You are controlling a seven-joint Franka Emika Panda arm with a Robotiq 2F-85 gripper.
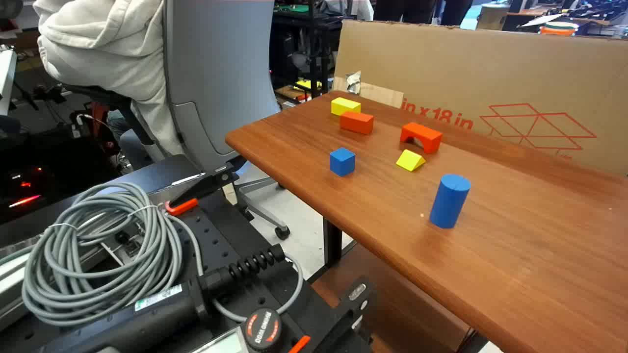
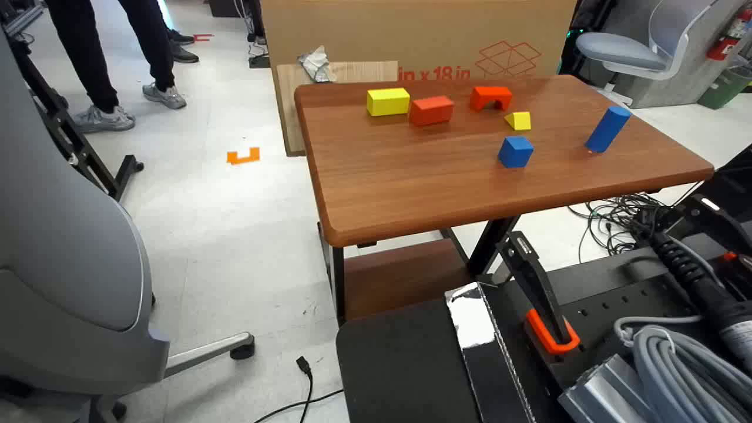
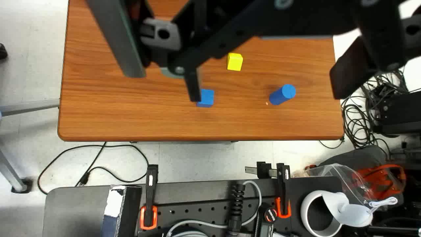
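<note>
Dark parts of my gripper fill the top of the wrist view, above the table and away from every block. Its fingers (image 3: pixel 350 71) stand wide apart, with nothing held between them. On the wooden table (image 2: pixel 423 190) are a blue cube (image 1: pixel 342 162), a blue cylinder (image 1: pixel 450 202) standing on end, a small yellow wedge (image 1: pixel 410 161) and an orange arch (image 1: pixel 421 137). Toward the far left corner in exterior view 1, an orange block (image 1: pixel 356 122) lies close to a yellow block (image 1: pixel 345 106). The gripper hides part of the tabletop in the wrist view.
A tall cardboard sheet (image 1: pixel 488 88) stands along the table's far side. A black bench with clamps (image 2: pixel 539 289) and a coiled grey cable (image 1: pixel 106 253) lies in front, across a gap. An office chair (image 2: pixel 70 232) is at the left. The table's near strip is bare.
</note>
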